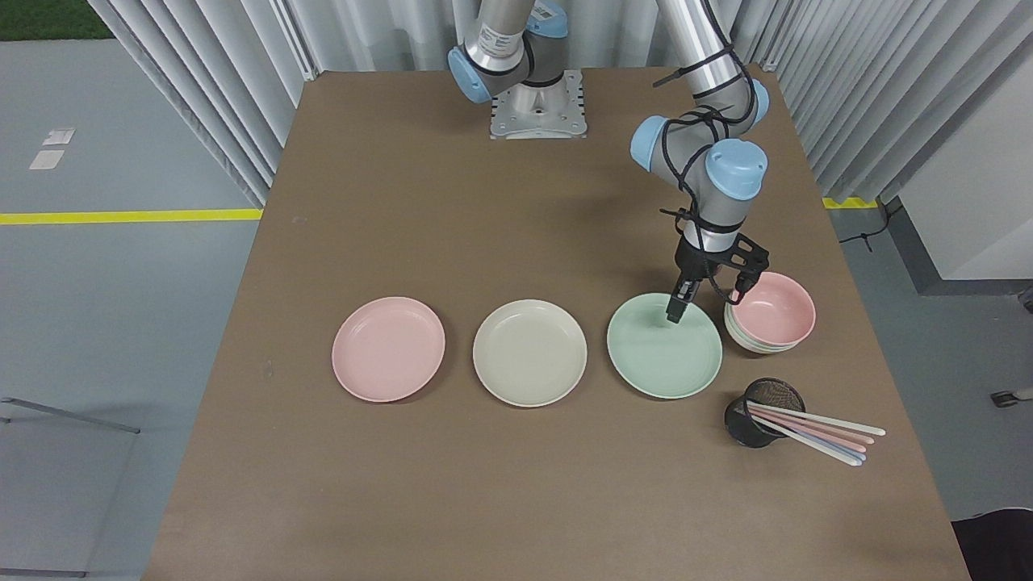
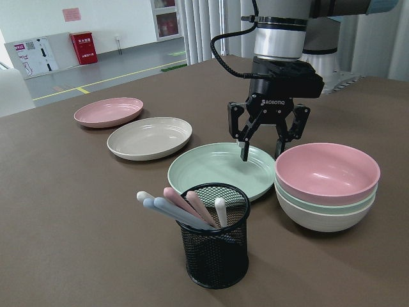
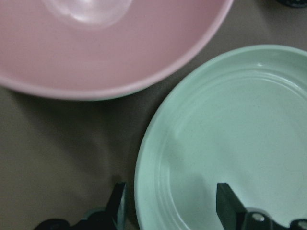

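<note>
My gripper (image 1: 704,302) hangs low over the mint plate (image 2: 217,166) and beside a stack of bowls, pink (image 1: 772,302) on top with mint and white beneath. In the left view the gripper (image 2: 262,147) has its fingers spread, nothing between them; in the wrist view the gripper straddles the plate's near-left rim from above, fingers apart, with the pink bowl (image 3: 105,57) just beyond.
A cream plate (image 1: 529,353) and a pink plate (image 1: 387,349) lie to the left in the front view. A black mesh cup (image 2: 214,256) with several pastel chopsticks stands in front. The table's middle rear is clear.
</note>
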